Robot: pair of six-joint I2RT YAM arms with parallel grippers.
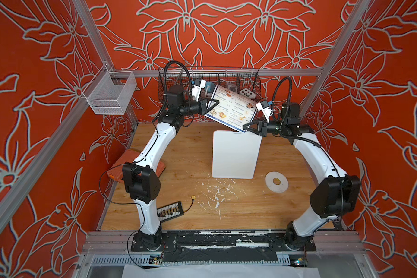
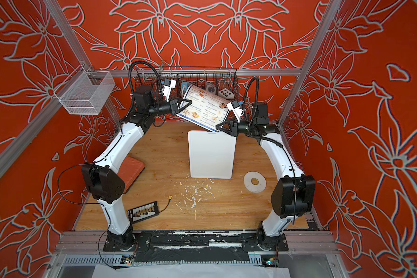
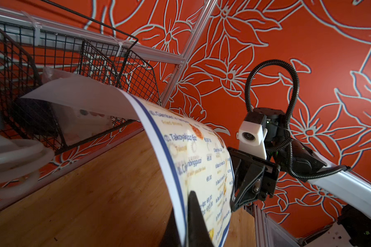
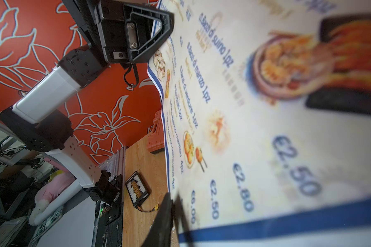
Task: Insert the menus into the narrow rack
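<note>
Between my two arms hangs a printed menu sheet (image 1: pixel 231 107), tilted and bowed, in front of the black wire rack (image 1: pixel 171 76) on the back wall. My left gripper (image 1: pixel 218 102) is shut on the sheet's left edge; in the left wrist view the menu (image 3: pixel 197 164) curls away from its dark fingers (image 3: pixel 197 222). At the lower right corner, my right gripper (image 1: pixel 244 128) is shut on the sheet too. Up close in the right wrist view, the menu (image 4: pixel 235 135) fills the right side. The rack's middle is partly hidden behind the sheet.
A white flat board (image 1: pixel 236 155) lies on the table just in front of the menu. To its right is a white ring (image 1: pixel 276 182); paper scraps (image 1: pixel 217 194) lie nearer. A white mesh basket (image 1: pixel 108 95) hangs at left, above an orange pad (image 1: pixel 120 172).
</note>
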